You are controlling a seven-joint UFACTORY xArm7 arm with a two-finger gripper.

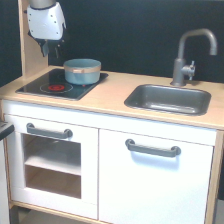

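Note:
A blue-grey pot [82,72] stands upright on the black cooktop [50,88], over its rear right part. To its left, a burner ring [59,87] shows red. My gripper [50,52], dark below a white arm end, hangs above the back left of the cooktop. It points downward, up and to the left of the pot, apart from it. The fingers are too small and dark to show whether they are open or shut.
The sink [168,98] with its tall grey faucet [187,58] takes up the right of the wooden counter. Bare counter [113,88] lies between pot and sink. Below are an oven door [52,160] and a white cabinet door [150,185], both with grey handles.

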